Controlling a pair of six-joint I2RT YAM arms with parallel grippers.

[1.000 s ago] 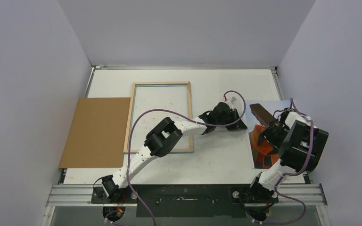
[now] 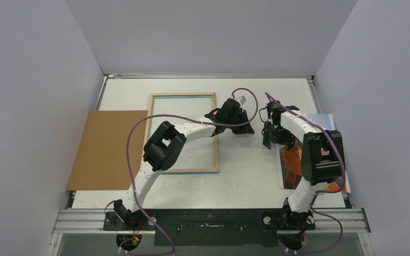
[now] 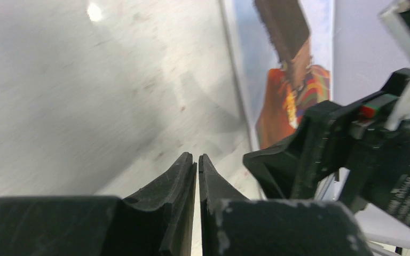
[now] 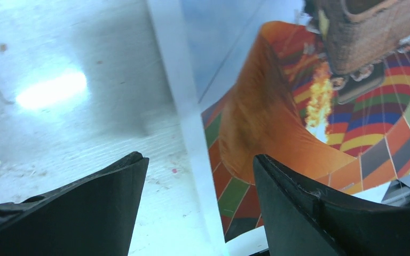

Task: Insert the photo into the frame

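The photo (image 2: 290, 168), a picture of a hot-air balloon, lies at the right side of the table, partly covered by my right arm. Its white left edge shows in the right wrist view, where my right gripper is open above that edge, one finger either side of it. Left of centre is the empty wooden frame (image 2: 217, 154). My left gripper is shut over bare table, between frame and photo, nothing showing between its fingers; the photo (image 3: 277, 114) appears beyond it in the left wrist view.
A brown backing board (image 2: 107, 152) lies left of the frame, touching or nearly touching its left side. White table (image 2: 245, 178) is clear between the frame and the photo. A wall (image 2: 384, 106) rises close beyond the photo's right side.
Both arms have moved left. The right gripper went from over the photo to its left edge, and the left gripper drew away from the photo towards the frame. The photo has shifted slightly left.
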